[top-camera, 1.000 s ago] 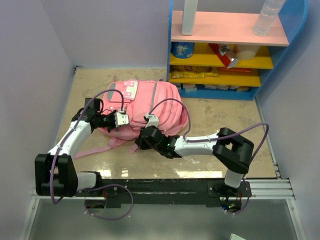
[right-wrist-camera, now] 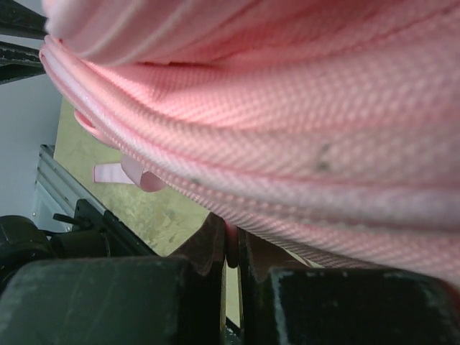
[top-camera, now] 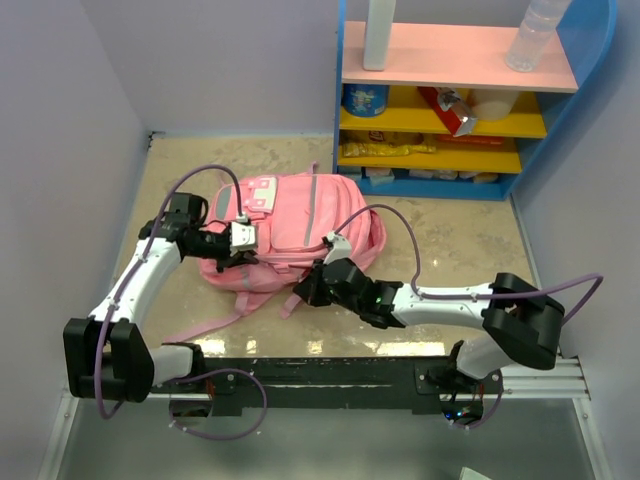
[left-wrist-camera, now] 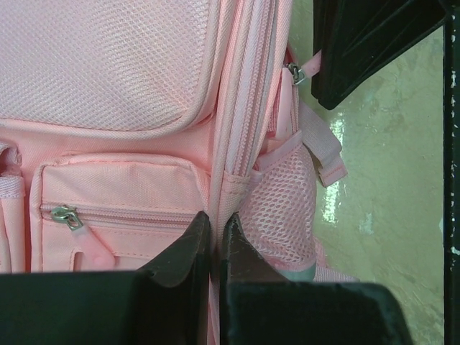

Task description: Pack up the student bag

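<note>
The pink backpack (top-camera: 300, 212) lies on its side across the middle of the table, its zipped edge towards the front. My left gripper is shut on a pinched fold of its fabric, beside a small front pocket (left-wrist-camera: 122, 187) and a mesh side pocket (left-wrist-camera: 280, 205). Further right along the front edge, my right gripper is shut on a narrow pink strip that looks like a zipper pull (right-wrist-camera: 231, 248). In the right wrist view the bag's fabric hides much of the scene. Whether the main compartment is open I cannot tell.
A blue shelf unit (top-camera: 338, 100) stands at the back right, with a blue container (top-camera: 365, 98), a red box (top-camera: 448, 110), yellow packs (top-camera: 385, 150) and a clear bottle (top-camera: 538, 35). A loose pink strap (top-camera: 205, 328) trails at front left. The table on the right is clear.
My right gripper has moved to the right along the bag's front edge. The left gripper has shifted slightly towards the front, and the bag has shifted a little with them.
</note>
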